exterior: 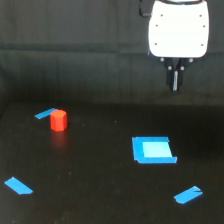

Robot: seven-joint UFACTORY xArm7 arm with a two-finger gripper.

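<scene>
A small red-orange block stands on the dark table at the left in the camera view. To its right, in the middle of the table, a pale square patch is framed by blue tape. High at the upper right hangs my gripper beneath the white arm end, well apart from the block and the square. Its fingers are small and dark against a dark background, and they stand close together. I see no object at the fingertips.
Pieces of blue tape lie on the table: one near left, another near right, and a strip just behind the block. A dark curtain closes off the back. The table between block and square is clear.
</scene>
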